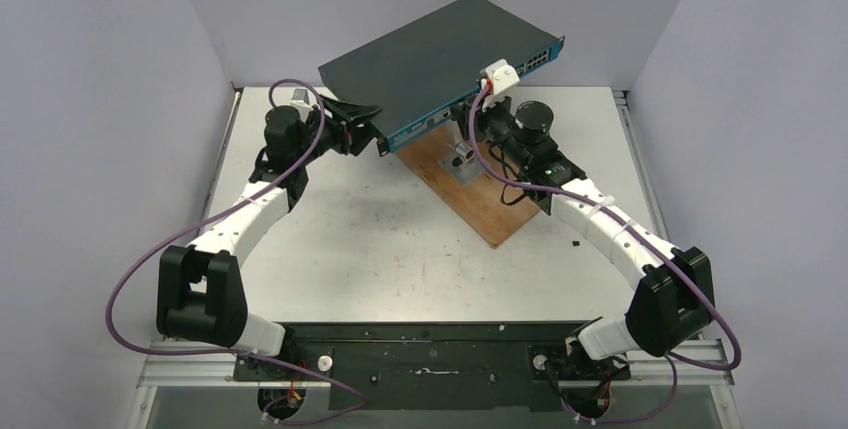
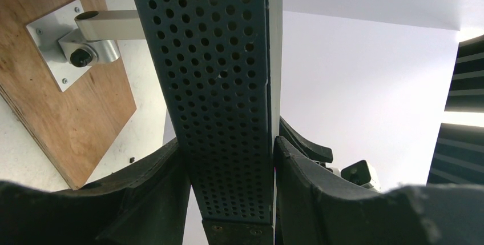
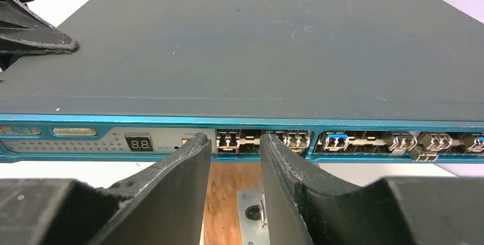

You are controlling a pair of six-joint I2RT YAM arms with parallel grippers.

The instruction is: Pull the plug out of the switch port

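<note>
The dark switch with a teal front sits raised on a metal stand. My left gripper is shut on its left end; in the left wrist view the perforated side lies between its fingers. My right gripper faces the front panel, part open, fingertips apart just in front of a bank of ports. Further port cages line the right of the panel. I cannot tell from these frames which port holds a plug.
A wooden board with a metal plate carries the stand on the white table. The table's front is clear. Walls stand on both sides and at the back.
</note>
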